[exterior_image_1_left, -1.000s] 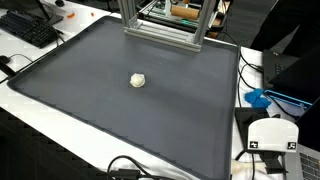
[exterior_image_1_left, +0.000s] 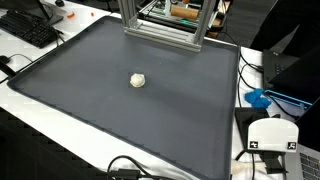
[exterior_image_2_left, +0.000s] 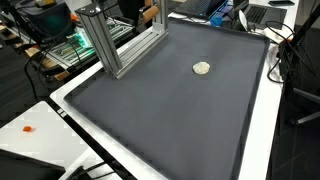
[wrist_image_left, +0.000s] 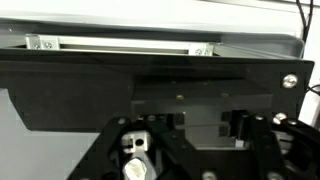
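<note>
In the wrist view, a long black panel (wrist_image_left: 75, 95), which looks like a drawer front, spans the frame. A dark, glossy block like a handle (wrist_image_left: 200, 98) stands out from its middle. My gripper is up against this block and appears shut on it, though the dark fingers and block blend together and the contact is hard to make out. Behind the panel's upper edge runs a narrow gap with pale metal brackets (wrist_image_left: 42, 42). Neither exterior view clearly shows the gripper. A small pale round piece (exterior_image_1_left: 137, 80) lies alone on the grey mat (exterior_image_1_left: 80, 85).
A light metal frame (exterior_image_1_left: 165, 36) stands at the mat's far edge; its uprights (exterior_image_2_left: 105, 45) show in exterior view 2. A white device (exterior_image_1_left: 272, 134) and a blue item (exterior_image_1_left: 257, 98) sit right of the mat. Most of the mat is clear.
</note>
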